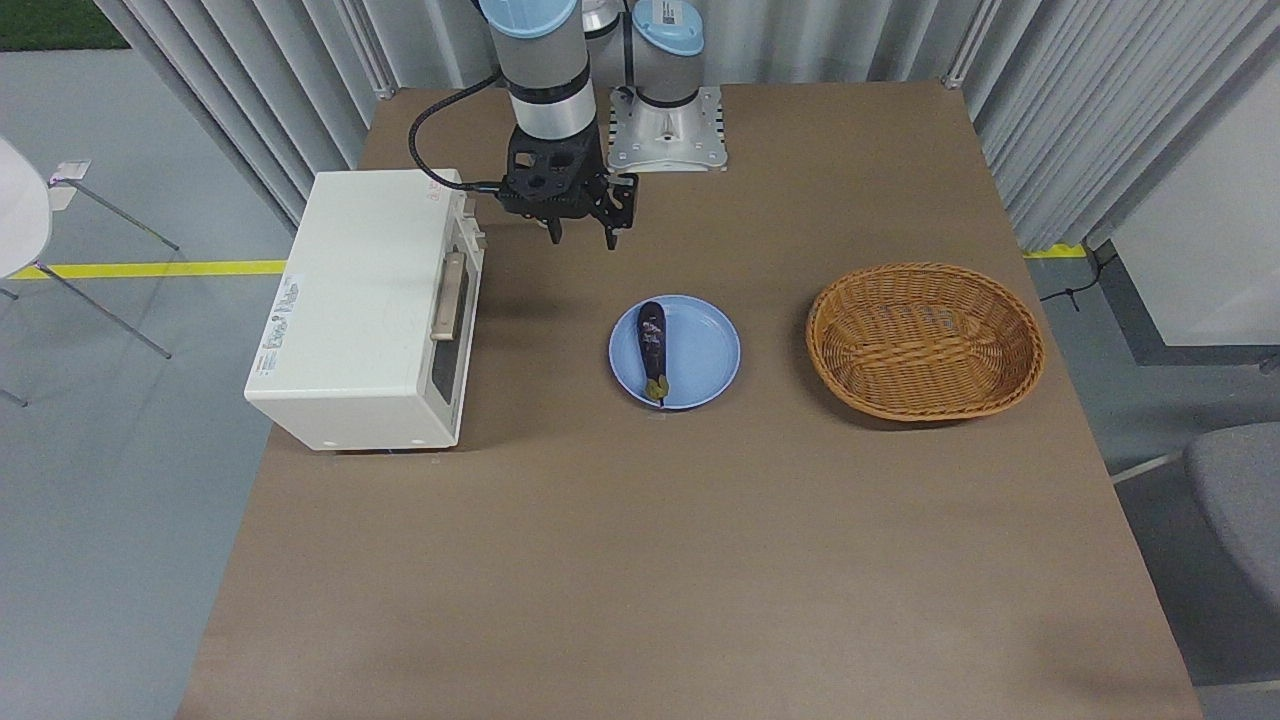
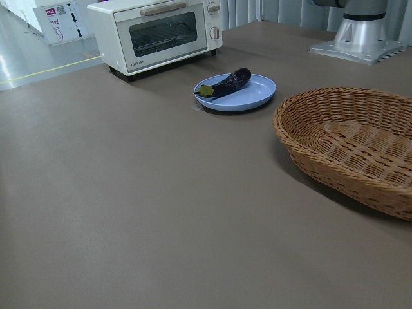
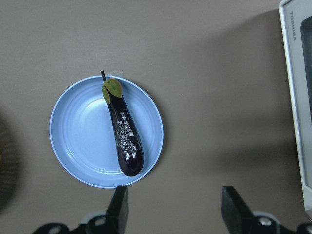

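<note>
A dark eggplant with a green cap lies on a light blue plate near the middle of the table; the left view shows the same eggplant on its plate. My gripper hangs above the table, behind and left of the plate. In the wrist view its black fingers stand apart at the bottom edge, open with nothing between them, and the eggplant lies below and ahead of them.
A white toaster oven stands left of the plate, its door closed. A wicker basket sits to the right. The front of the table is clear. The arm's base plate is at the back.
</note>
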